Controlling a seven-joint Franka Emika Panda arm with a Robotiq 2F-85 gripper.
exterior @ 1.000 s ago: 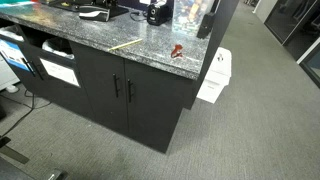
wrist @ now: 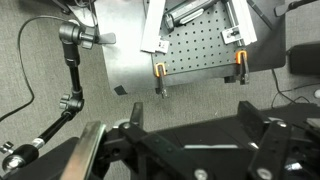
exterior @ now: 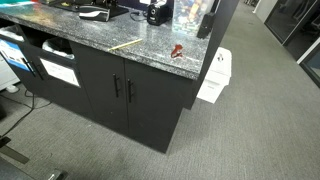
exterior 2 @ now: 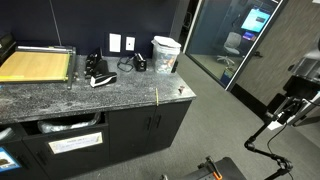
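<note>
My gripper is visible along the bottom of the wrist view, its two dark fingers spread wide with only floor and a clamp end showing between them. It appears open, high above a metal plate (wrist: 122, 66) with a perforated panel (wrist: 203, 46). On the grey speckled counter (exterior: 96, 32) lie a small red object (exterior: 177, 50) and a thin yellow stick (exterior: 126, 45). Exterior view 2 shows the gripper at its right edge.
Clamps with orange parts (wrist: 159, 70) grip the plate's edge. A black jointed arm (wrist: 72, 70) stands left. In exterior view 2, a clear tub (exterior 2: 166, 55), black devices (exterior 2: 99, 68) and a paper cutter (exterior 2: 35, 65) occupy the counter. Carpet (exterior: 240, 115) in front is clear.
</note>
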